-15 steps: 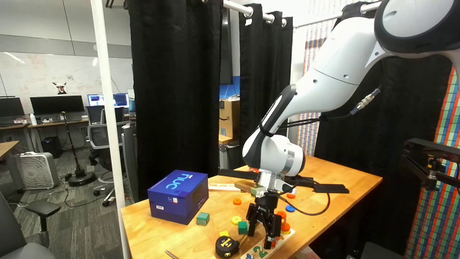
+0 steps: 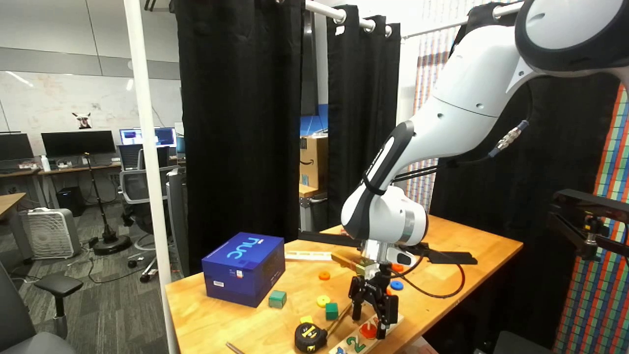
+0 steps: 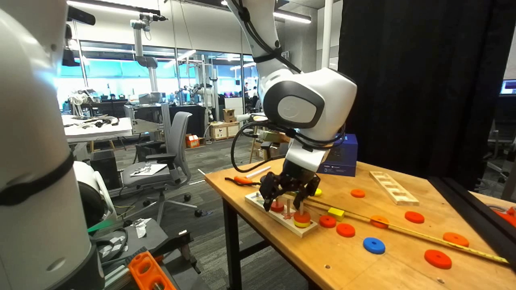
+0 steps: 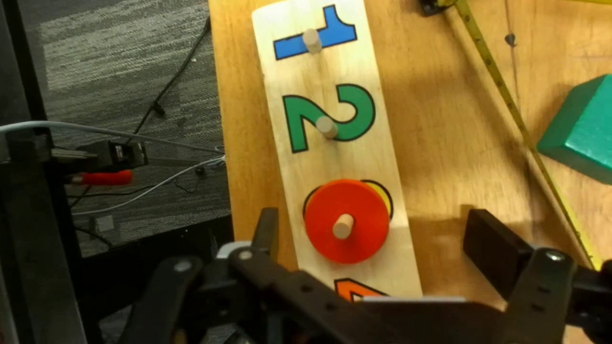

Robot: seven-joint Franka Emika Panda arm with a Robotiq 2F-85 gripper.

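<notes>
Just above a wooden peg board (image 4: 321, 155) with painted numbers, my gripper stands open, one finger on each side of the board's strip. A red disc (image 4: 347, 229) sits on the third peg, covering most of the yellow number, and the peg's tip pokes through its hole. Pegs 1 and 2 are bare in the wrist view. Nothing is held between the fingers. Toward the board's other end, an orange disc (image 3: 302, 216) lies on top of a yellow disc (image 3: 302, 224) around another peg.
A tape measure (image 2: 310, 337) has its yellow blade stretched across the table close to the board. Green blocks (image 2: 277, 299) and a yellow block (image 3: 336, 213) lie nearby. Several loose discs, including a blue disc (image 3: 373, 245), are scattered about. A blue box (image 2: 243, 268) stands farther back.
The arm has shifted slightly to the right in exterior view 1, away from the number 2 end. The red disc now shows more clearly between the open fingers.
</notes>
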